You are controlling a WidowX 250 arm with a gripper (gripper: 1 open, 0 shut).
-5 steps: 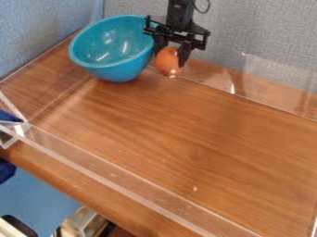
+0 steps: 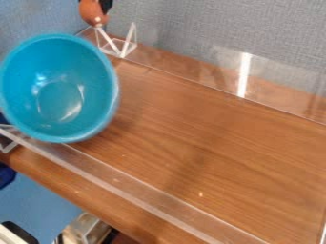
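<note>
A turquoise plastic bowl (image 2: 60, 91) fills the left side of the view, near the table's left end. Behind it, at the top edge, an orange round object (image 2: 93, 11) shows, with a small dark part of the gripper (image 2: 107, 8) beside it. The gripper is mostly out of view, so its fingers and what they grip cannot be seen clearly.
The wooden table (image 2: 204, 143) is bare across the middle and right, bordered by clear strips. Clear plastic pieces (image 2: 112, 48) stand at the back left edge and at the front left. A grey textured wall is behind.
The bowl has moved from the back toward the near left. The gripper and orange object have moved up and left, mostly out of view at the top.
</note>
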